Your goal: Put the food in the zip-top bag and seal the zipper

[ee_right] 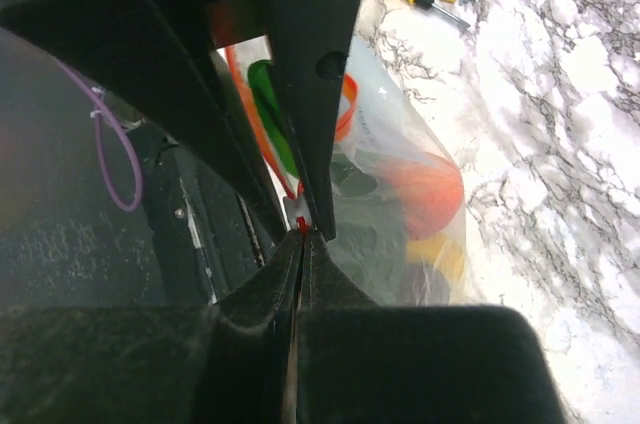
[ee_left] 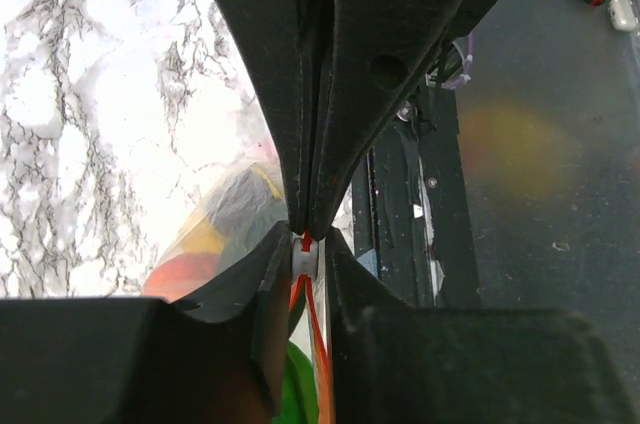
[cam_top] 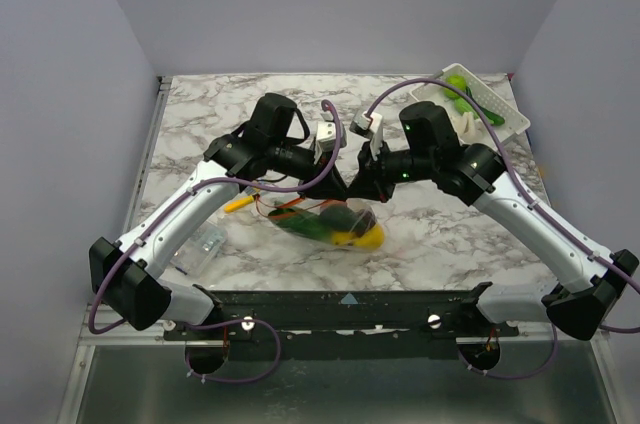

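Observation:
The clear zip top bag point(cam_top: 322, 234) lies on the marble table near its front. Inside it are a long green food point(cam_top: 303, 223), a yellow one point(cam_top: 368, 237) and a reddish one point(ee_right: 428, 192). Along its mouth runs a red-orange zipper strip point(ee_left: 318, 329). My right gripper is shut on the strip's end, of which a little red shows at its tips. Just beside it, my left gripper has its fingers on both sides of the pale zipper slider point(ee_left: 305, 262); whether they grip it is unclear.
A white basket point(cam_top: 515, 124) with green food stands at the back right. A yellow screwdriver point(cam_top: 240, 203) and a clear box point(cam_top: 200, 249) lie to the left. Both arms meet closely over the bag, and the back middle of the table is clear.

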